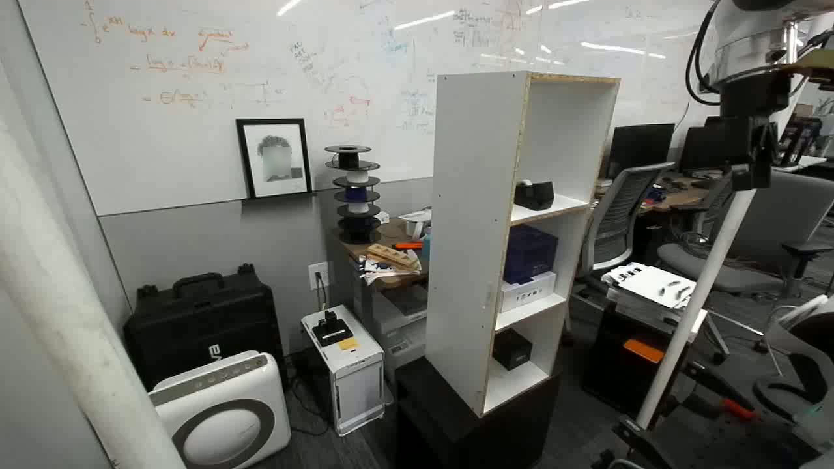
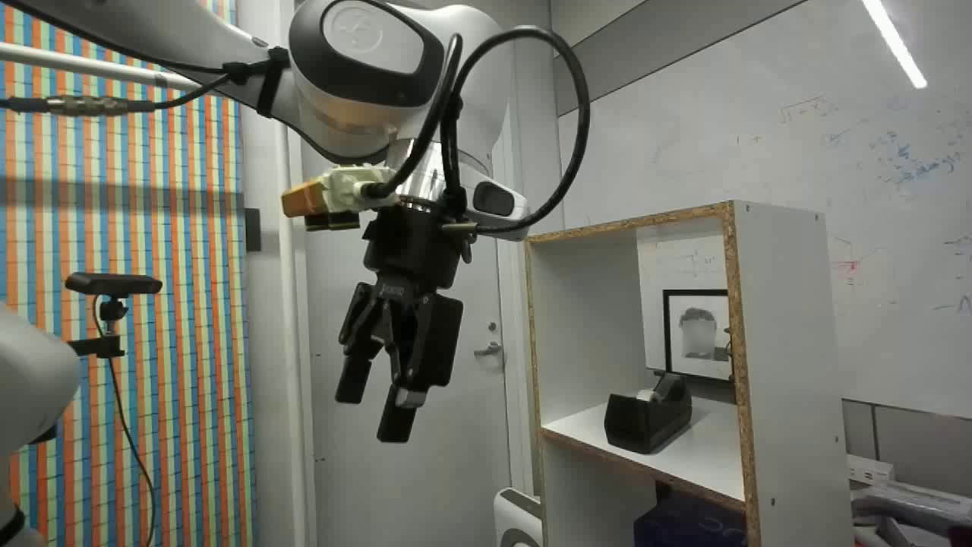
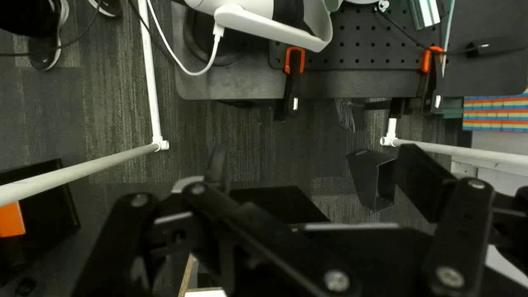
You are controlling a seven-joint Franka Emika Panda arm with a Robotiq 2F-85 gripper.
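Observation:
My gripper [image 2: 373,415] hangs in the air with its fingers apart and pointing down, nothing between them. In exterior view 2 it is to the left of the white shelf unit [image 2: 788,365], clear of it. A black tape dispenser [image 2: 648,418] sits on the upper shelf board; exterior view 1 shows the same tape dispenser [image 1: 533,195] in the top compartment. Below it, a dark blue box [image 1: 530,254] rests on a white box [image 1: 528,290]. In the bottom compartment stands a small black box [image 1: 512,348]. From the wrist, open fingers [image 3: 420,180] frame floor with black objects standing on it.
A black table [image 3: 366,84] with orange-tipped clamps lies along the top of the wrist view. White pipes [image 3: 79,170] cross at its left. The shelf's side panel [image 1: 477,234] and wood edges border its compartments. Open air surrounds the gripper.

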